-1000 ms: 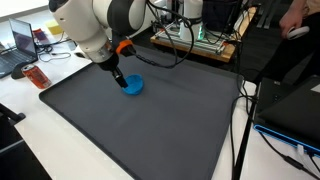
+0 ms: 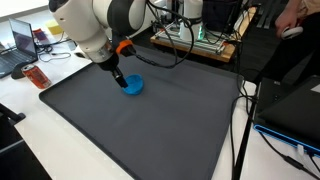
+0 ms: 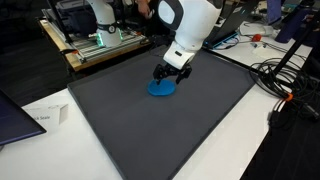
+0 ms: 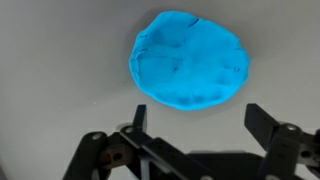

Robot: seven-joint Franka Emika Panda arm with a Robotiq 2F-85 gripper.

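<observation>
A flat, roundish blue piece (image 4: pixel 189 62) with a slightly raised, uneven edge lies on the dark grey board. From the wrist view it looks like a shallow dish or pressed dough; which of these I cannot tell. My gripper is open above the board, its two black fingers wide apart and nothing between them. The blue piece lies just ahead of the fingertips, apart from them as far as shows. In the first exterior view the blue piece (image 2: pixel 133 85) sits beside the gripper (image 2: pixel 121 82), toward the board's back edge.
Most of the grey board (image 2: pixel 150 125) is bare. A red can (image 2: pixel 37 77) and a laptop (image 2: pixel 25 45) stand off to the left. Black cables (image 3: pixel 290 90) lie along the board's side, and a white labelled card (image 3: pixel 42 119) rests at the other side.
</observation>
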